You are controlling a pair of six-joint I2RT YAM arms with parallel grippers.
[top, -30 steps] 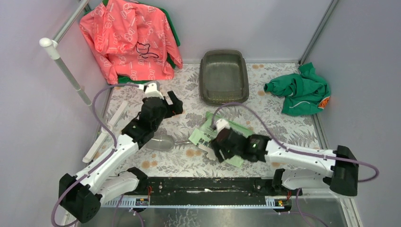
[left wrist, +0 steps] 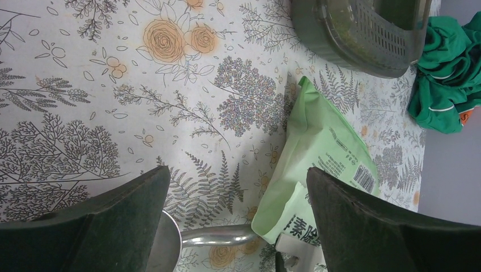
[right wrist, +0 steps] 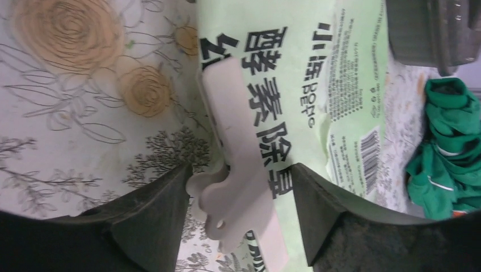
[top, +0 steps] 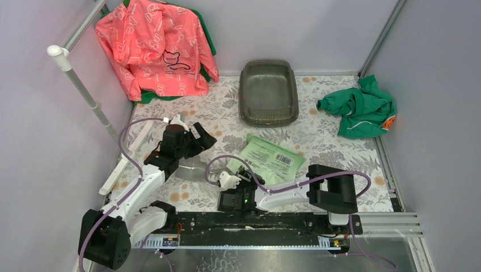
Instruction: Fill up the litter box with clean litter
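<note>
The green litter bag [top: 269, 156] lies flat on the patterned table in front of the grey-green litter box [top: 268, 93]. A metal scoop [top: 190, 170] lies left of the bag, its handle toward it. My left gripper [top: 204, 136] hangs open above the table over the scoop's side, empty. My right gripper is low at the bag's near end, fingers apart around a pale grey tool [right wrist: 238, 192] with notched ends lying on the bag; whether it touches the tool I cannot tell.
A green garment [top: 354, 113] lies at the back right. A pink shirt [top: 159, 51] hangs at the back left beside a pole. A white bar [top: 116, 173] lies along the left edge. The table's back left is fairly clear.
My right arm has swung left and toward the front, bringing its gripper down at the bag's near end. My left gripper has moved slightly toward the front.
</note>
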